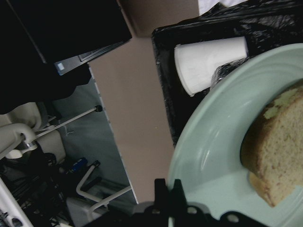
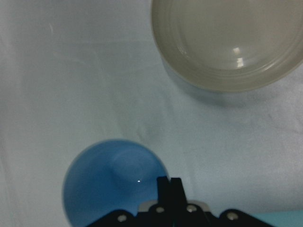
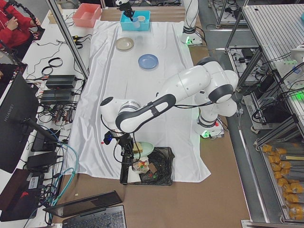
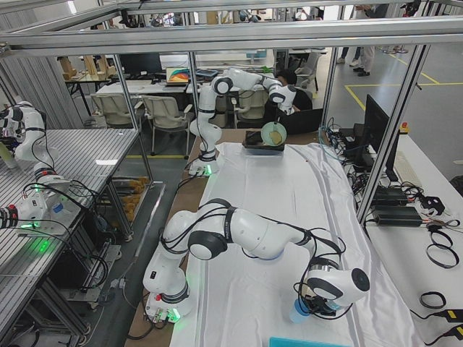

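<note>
My left gripper is shut on the rim of a pale green plate (image 1: 203, 175) with bread (image 1: 274, 142) on it, over a black lined bin (image 3: 161, 175) that holds a white paper cup (image 1: 208, 61) and other waste. My right gripper is shut on a blue cup (image 2: 113, 179) by its rim, at the teal basket (image 3: 128, 26) at the far end of the table in the left camera view.
A beige plate (image 3: 124, 43) and a blue plate (image 3: 147, 61) lie on the white cloth. A laptop (image 3: 97, 218) sits beyond the bin. The middle of the cloth is clear.
</note>
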